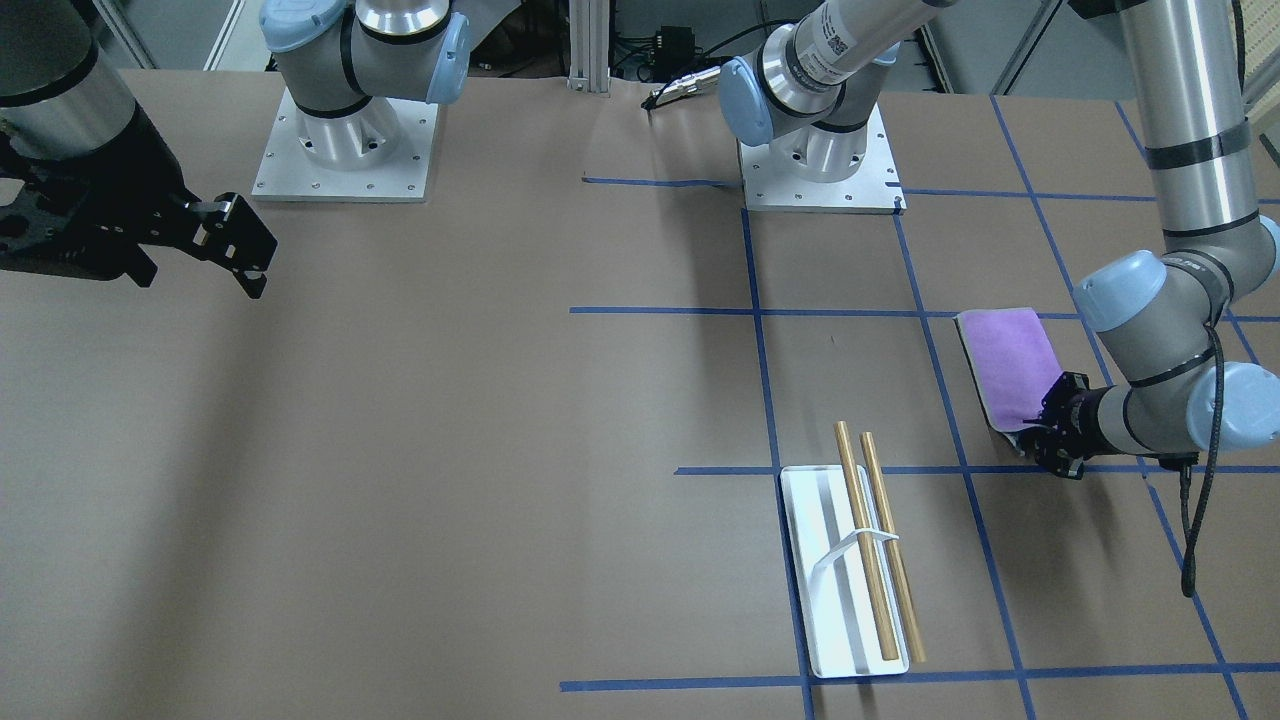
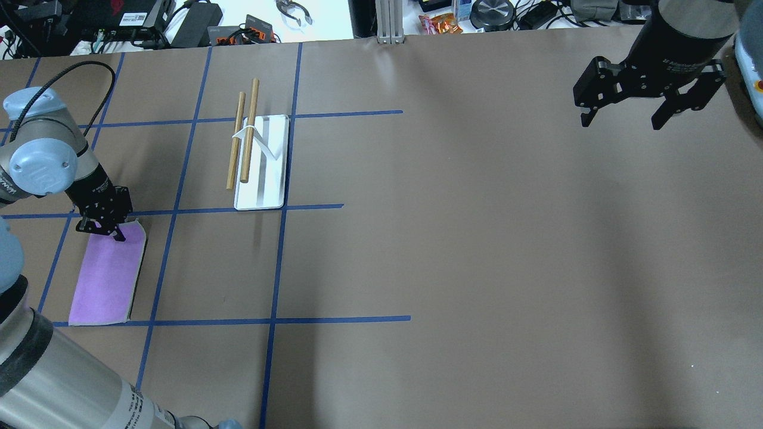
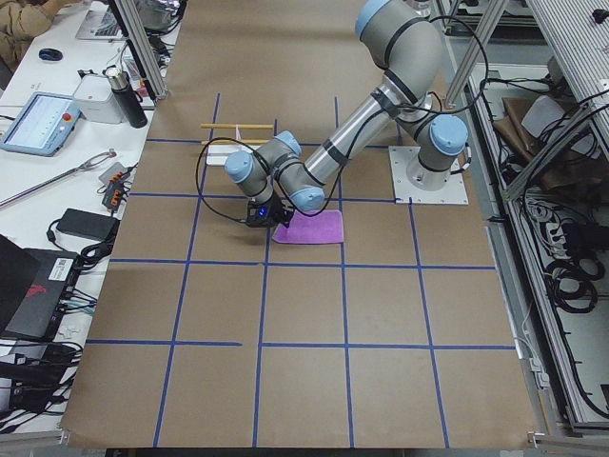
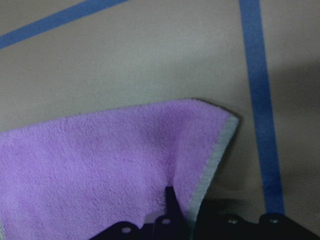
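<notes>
A purple cloth [image 1: 1003, 360] with a grey-green edge lies flat in a taped grid cell, seen also in the left view [image 3: 309, 229] and top view [image 2: 107, 279]. My gripper [image 1: 1032, 432] is down at the cloth's near edge, its dark fingers at the middle of that short edge. In the left wrist view the cloth [image 4: 100, 165] rises in a fold along the border beside the fingertips [image 4: 170, 205]; whether they are closed on it is unclear.
A white tray [image 1: 825, 612] with two wooden sticks lies nearby. Other arms stand at the front view's left and back; another black gripper [image 2: 647, 93] hangs at the top view's upper right. The table's middle is clear.
</notes>
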